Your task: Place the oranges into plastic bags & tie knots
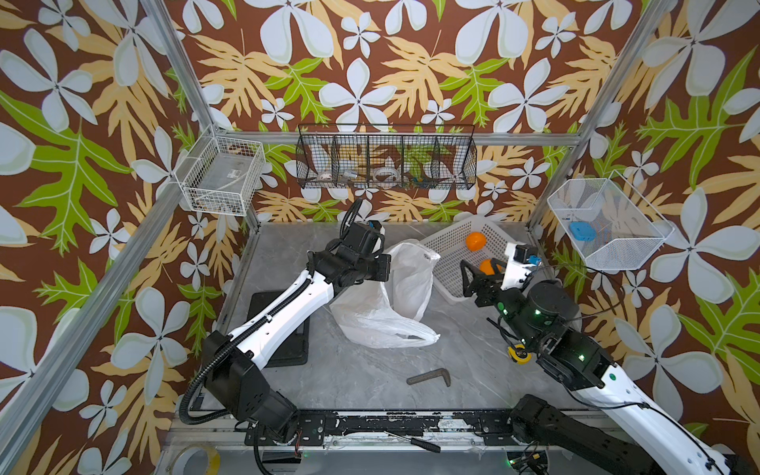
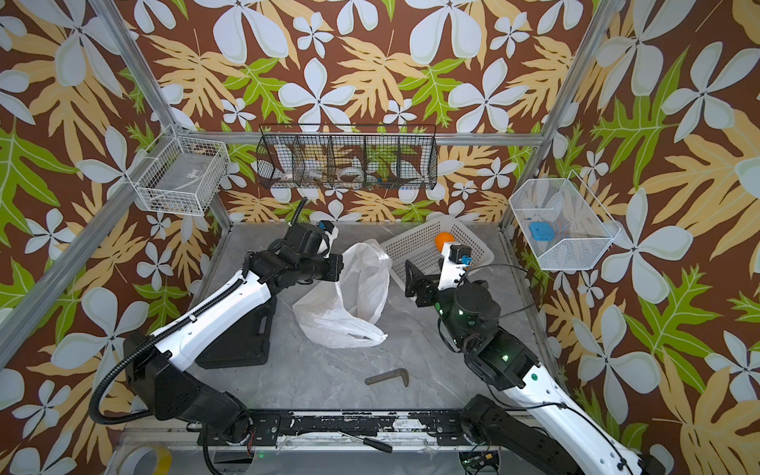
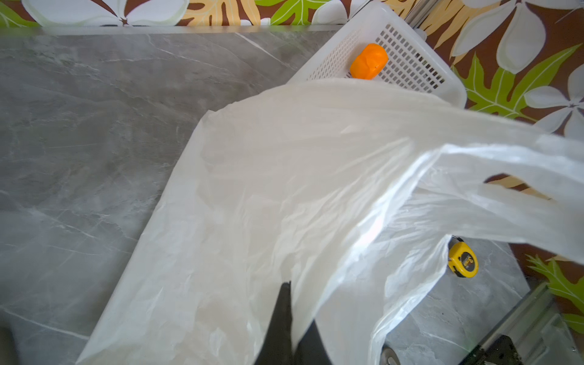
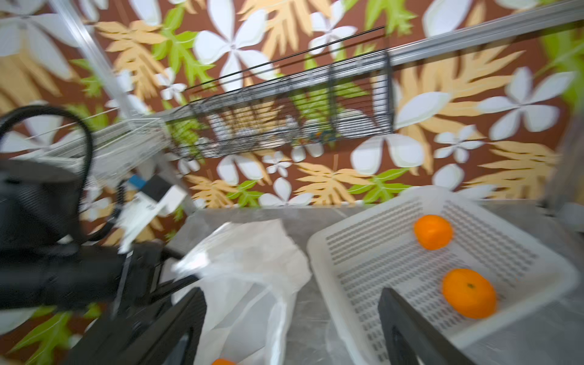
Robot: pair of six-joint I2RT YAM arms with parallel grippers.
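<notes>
My left gripper is shut on the rim of the white plastic bag, holding it up above the middle of the table. My right gripper stands open and empty at the right of the bag, by the white perforated basket. Two oranges lie in that basket, one at the back and one nearer. The edge of another orange shows low inside the bag in the right wrist view; the rest is hidden.
A black tray lies at the table's left. A hex key lies at the front, and a yellow tape measure at the right. Wire baskets hang above. Bare table surrounds the bag's front.
</notes>
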